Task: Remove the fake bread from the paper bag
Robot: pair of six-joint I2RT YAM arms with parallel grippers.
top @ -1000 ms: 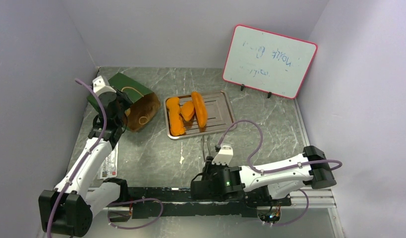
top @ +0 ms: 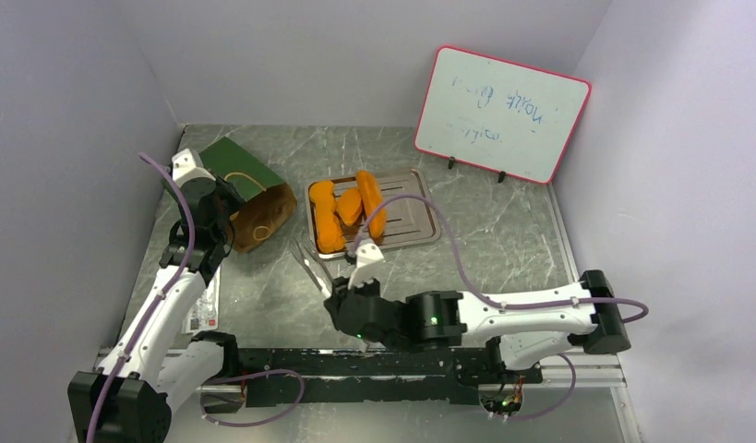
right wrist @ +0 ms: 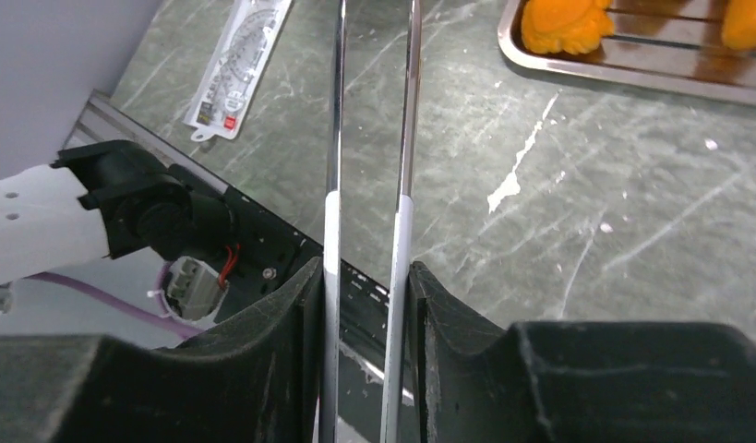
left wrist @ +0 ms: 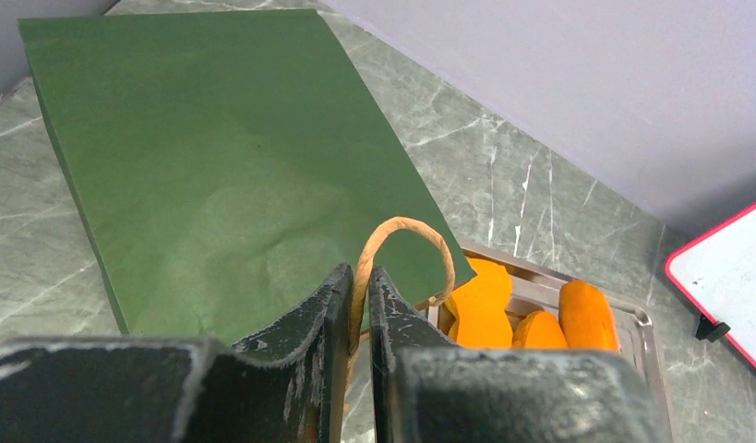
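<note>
The paper bag point(top: 268, 215) lies on its side at the back left, green outside and brown inside, its mouth toward the front right. My left gripper is shut on its twisted paper handle point(left wrist: 406, 224) above the green panel. Several orange fake bread pieces point(top: 325, 217) lie in the metal tray point(top: 411, 214) right of the bag. My right gripper point(top: 306, 254) stands part open just left of the tray's front corner, its two long tongs apart with nothing visible between them in the right wrist view. The bag's interior is mostly shadowed.
A whiteboard point(top: 498, 111) stands at the back right. A white flat package point(right wrist: 235, 69) lies at the left front, partly under the left arm. The marble table in front of and right of the tray is clear. Grey walls enclose three sides.
My right gripper has swung left from in front of the tray's middle toward the bag, its tongs now angled leftward. The left arm has barely moved; the bread pieces in the tray are unchanged.
</note>
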